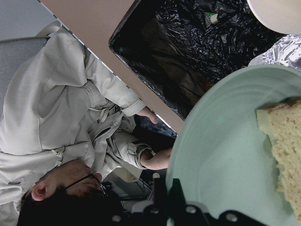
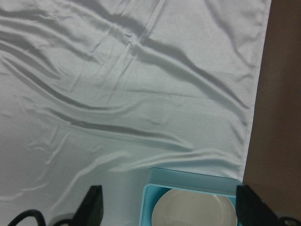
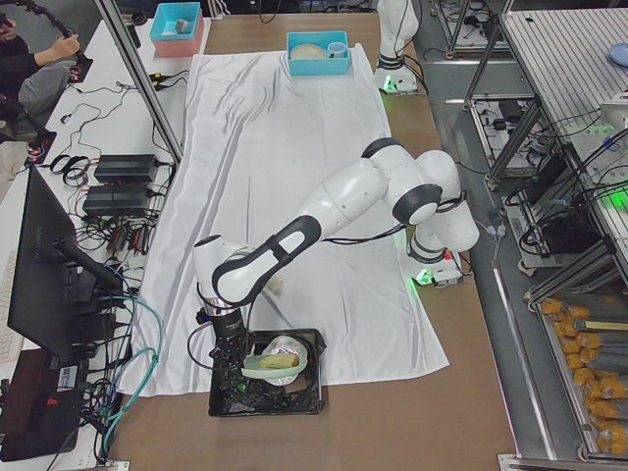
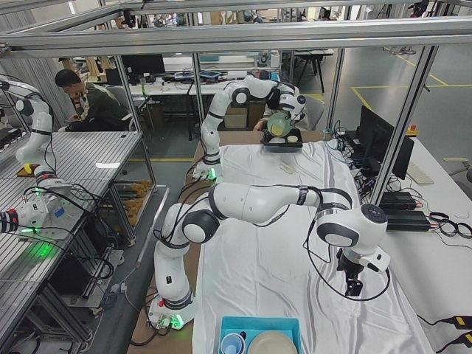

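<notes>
My left gripper is shut on the rim of a pale green plate [image 1: 216,136] carrying a slice of bread [image 1: 284,155], held over a black lined bin [image 3: 226,397]. The bin holds crumpled foil [image 1: 277,54] and a pale dish [image 1: 277,12]. In the right wrist view my right gripper stands open above the white cloth, near a blue container [image 2: 193,176] with a cream plate [image 2: 193,209] in it.
In the camera right view the blue container also holds a cup [image 4: 232,343]. The white cloth [image 3: 285,167] is largely clear. A person [image 1: 70,127] sits beyond the bin's edge; monitors and cables line one side.
</notes>
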